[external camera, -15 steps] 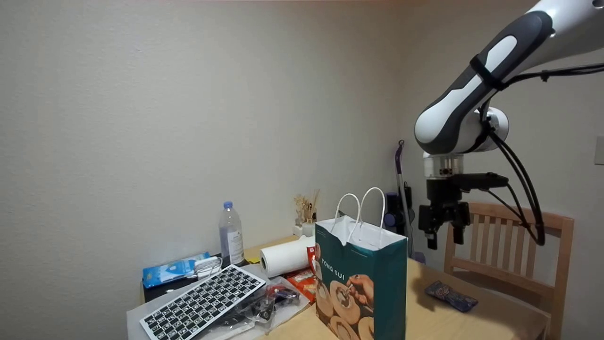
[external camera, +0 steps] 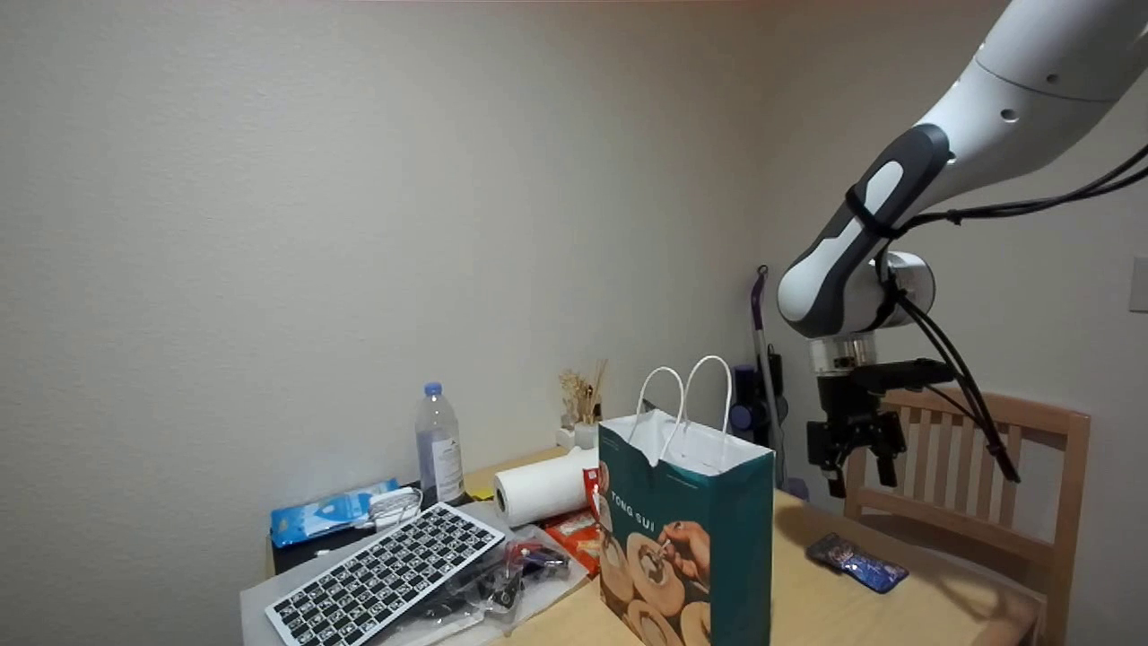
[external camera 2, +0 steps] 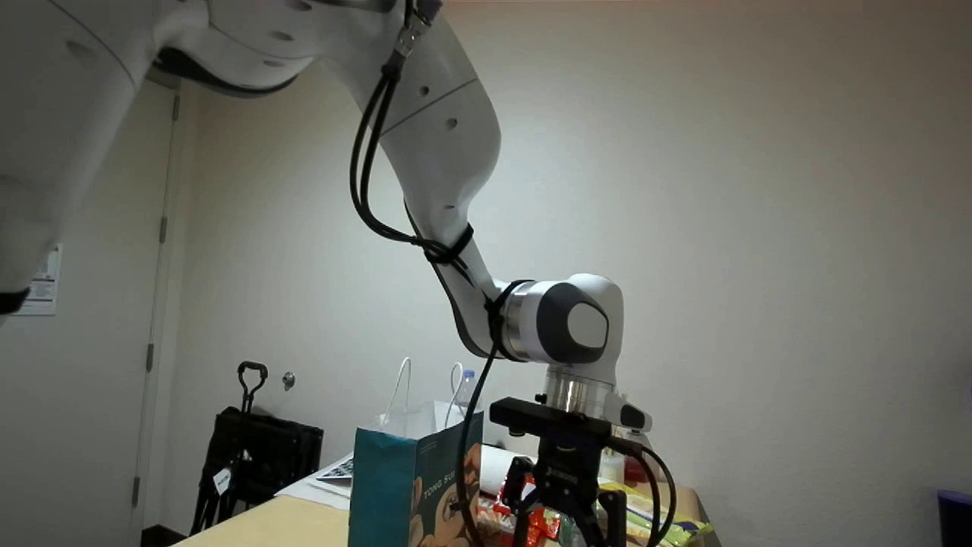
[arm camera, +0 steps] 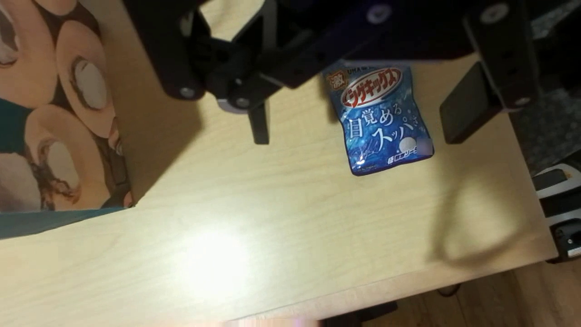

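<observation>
A blue snack pouch (arm camera: 381, 120) with Japanese lettering lies flat on the table, its upper end hidden behind the gripper in the wrist view. In exterior view 1 the same pouch (external camera: 857, 562) rests to the right of a paper bag. My gripper (external camera: 861, 481) hangs above it, clear of the table. Its fingers are open, with nothing held; in the wrist view the fingers (arm camera: 259, 124) stand on either side of the pouch, well apart from it. A teal paper bag (external camera: 743, 549) with white handles stands upright on the table.
Behind the bag are a paper towel roll (external camera: 538, 490), a water bottle (external camera: 439, 447), a checkered marker board (external camera: 387, 576) and red packets (external camera: 578, 535). A wooden chair (external camera: 969, 517) stands at the table's far right. Bare tabletop (arm camera: 305, 218) surrounds the pouch.
My gripper has come down and slightly right in exterior view 1, tilting a little. The pouch and the bag have stayed where they were.
</observation>
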